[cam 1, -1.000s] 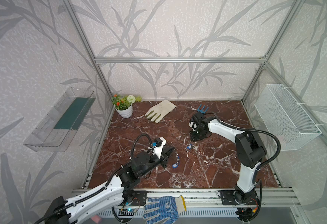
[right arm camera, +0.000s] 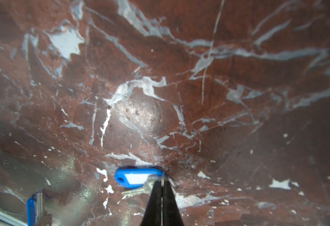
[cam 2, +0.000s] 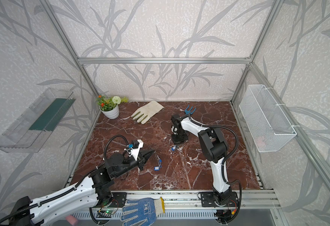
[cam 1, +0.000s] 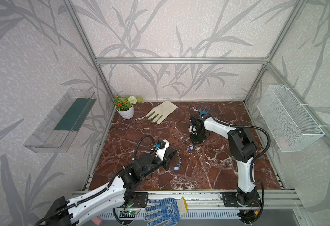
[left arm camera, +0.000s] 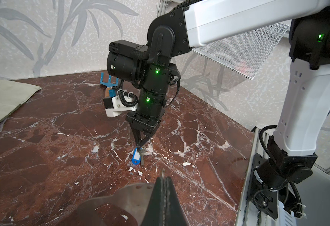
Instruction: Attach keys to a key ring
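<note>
In the right wrist view a blue tag (right arm camera: pixel 138 177) with a white label lies flat on the marble table, a silver key (right arm camera: pixel 136 192) beside it. My right gripper points down, shut, its tips at the key's head end; nothing clearly shows between them. The left gripper (cam 1: pixel 176 151) is shut at left of centre, apparently on the key ring, whose wire is too thin to make out. Beneath it hangs a bunch of keys (cam 1: pixel 180 161) with a blue tag (cam 1: pixel 176 168). That bunch's keys (right arm camera: pixel 40 205) and tag (right arm camera: pixel 30 211) also show at lower left.
Farther back stand a flower pot (cam 1: pixel 125 112), a cream glove (cam 1: pixel 162 111) and a blue garden fork (cam 1: pixel 204 110) close behind the right arm. A wire basket (cam 1: pixel 291 120) hangs on the right wall. The right front table is free.
My right gripper has come down and left onto the lying key and tag. The left arm holds nearly still, while the bunch under it has swung slightly.
</note>
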